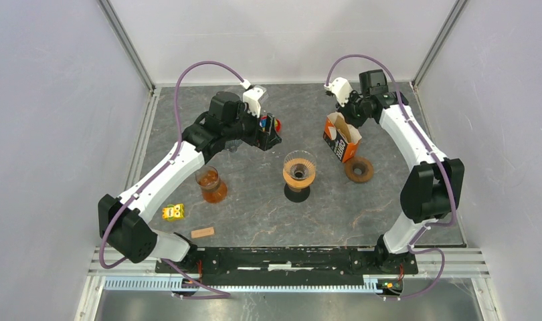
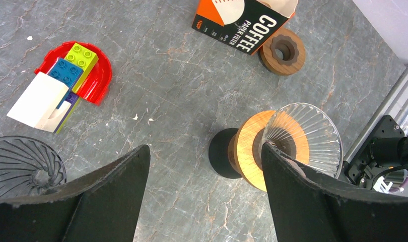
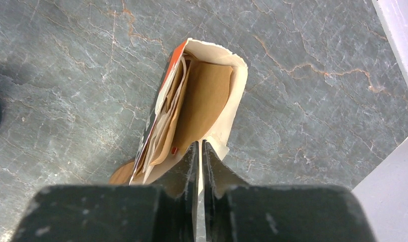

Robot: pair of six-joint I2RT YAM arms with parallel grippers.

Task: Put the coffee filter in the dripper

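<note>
The clear ribbed glass dripper [image 1: 300,158] with a wooden collar [image 2: 248,138] stands on a black base at mid-table. To its right, an open orange and black paper-filter box [image 1: 341,139] holds several brown coffee filters [image 3: 204,93]. My right gripper is above the box, its fingertips separated by a thin gap; no filter shows between them. My left gripper hangs open and empty, up and left of the dripper in the top view.
A wooden ring [image 1: 358,169] lies by the box. A glass server [image 1: 211,186], a yellow packet [image 1: 173,212] and a small wooden block [image 1: 203,233] are at left. Toy bricks [image 2: 73,70] on a red piece and a dark ribbed cup [image 2: 25,166] lie near the left gripper.
</note>
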